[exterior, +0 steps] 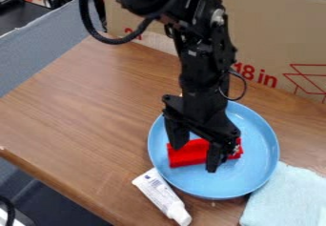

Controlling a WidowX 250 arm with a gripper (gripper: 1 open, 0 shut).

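The black arm reaches down over a blue plate (pixel 216 179) on the wooden table. Its gripper (pixel 197 146) is open, low over a red object (pixel 185 155) that lies on the plate, with the fingers partly in front of it. Whether the fingers touch the red object is hard to tell.
A white tube (pixel 162 195) lies at the table's front, left of the plate. A pale blue cloth (pixel 285 203) is at the front right. A cardboard box (pixel 274 49) stands behind. The left part of the table (pixel 79 111) is clear.
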